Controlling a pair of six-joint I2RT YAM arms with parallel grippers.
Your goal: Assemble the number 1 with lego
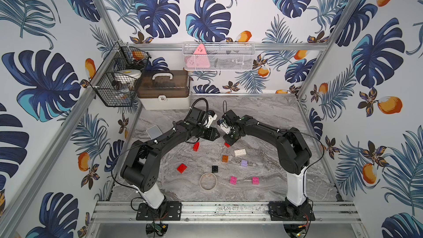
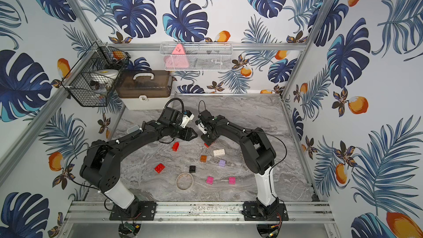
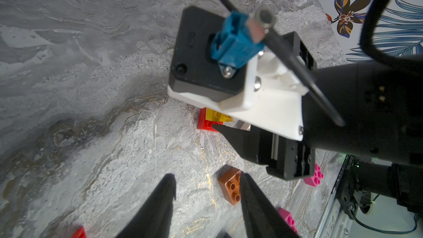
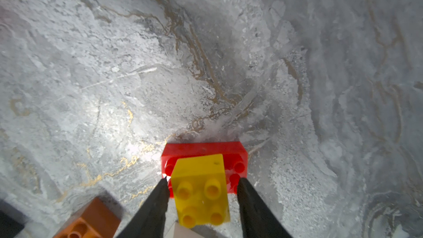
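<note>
A red brick (image 4: 205, 149) on the table carries a yellow brick (image 4: 199, 189), seen from above in the right wrist view. My right gripper is open around the yellow brick, a fingertip to either side; whether they touch it is unclear. In the top left view it hangs over that red brick (image 1: 227, 145). My left gripper is open above bare table, left of and behind the right one, with nothing between its fingers. In the left wrist view the right gripper's body partly hides the stacked bricks.
Loose bricks lie in front: orange (image 1: 224, 158), white (image 1: 239, 152), lilac (image 1: 243, 163), black (image 1: 215, 168), several pink and red ones. A ring (image 1: 200, 180) lies near the front edge. A lidded box (image 1: 163, 101) stands at the back left; the back right table is clear.
</note>
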